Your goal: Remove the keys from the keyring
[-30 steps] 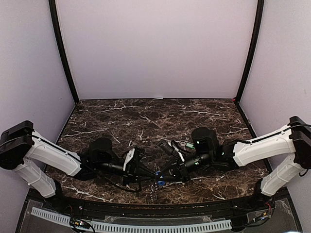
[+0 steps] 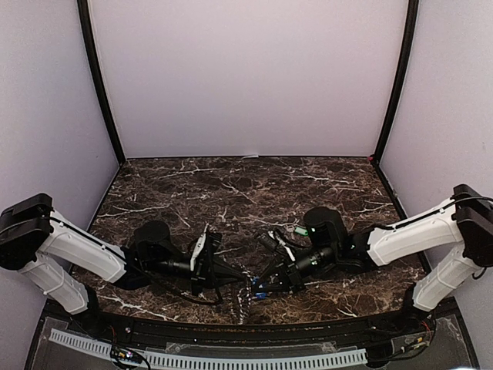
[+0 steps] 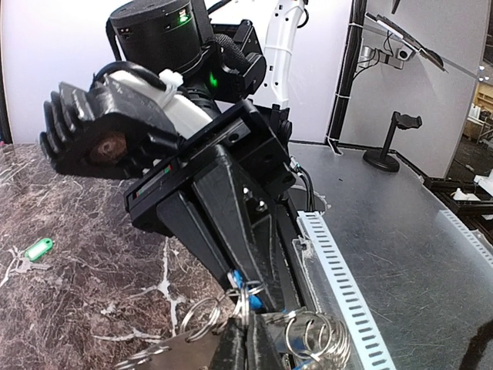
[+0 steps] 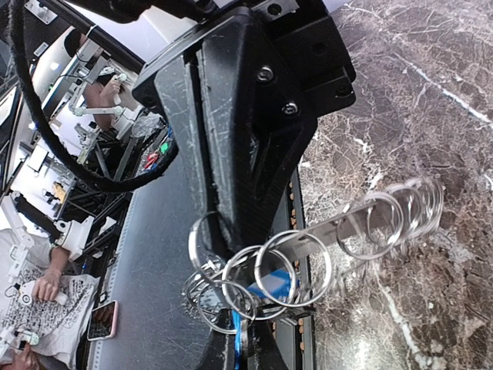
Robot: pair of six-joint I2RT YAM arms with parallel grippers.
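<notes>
The keyring is a chain of silver rings (image 4: pixel 304 268) hanging below the two grippers. My left gripper is shut on one thin ring, seen edge-on above its tips in the left wrist view. Facing it closely, my right gripper is shut with a thin blue edge between its fingers, apparently a blue key. Another flat blue piece (image 4: pixel 273 284) shows behind the rings. In the top view the chain (image 2: pixel 242 307) dangles just below both sets of tips. Which ring carries which key is hard to tell, as rings overlap and part of the chain is blurred.
A green tag (image 3: pixel 38 248) with keys lies on the dark marbled table (image 2: pixel 231 185), behind the right arm in the top view. A perforated metal strip (image 2: pixel 246 359) runs along the front edge. The table's back half is clear.
The chain has swung slightly in the top view. My right gripper has drawn a little right; the left arm has shifted only slightly.
</notes>
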